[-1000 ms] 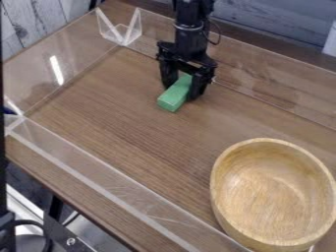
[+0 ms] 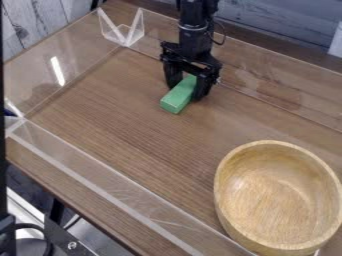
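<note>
The black robot gripper (image 2: 190, 62) hangs from its arm at the top centre of the wooden table, lowered over a green block (image 2: 178, 98). The block lies slanted, its upper end among the dark gripper parts. The fingertips are hard to make out against the dark body, so I cannot tell whether they are shut on the block.
A large round tan bowl (image 2: 274, 195) fills the lower right. A clear angular container (image 2: 122, 24) sits at the upper left. Black cables lie at the lower left edge. The middle and left of the table are otherwise clear.
The gripper and green block are almost where they were, with only a very slight shift.
</note>
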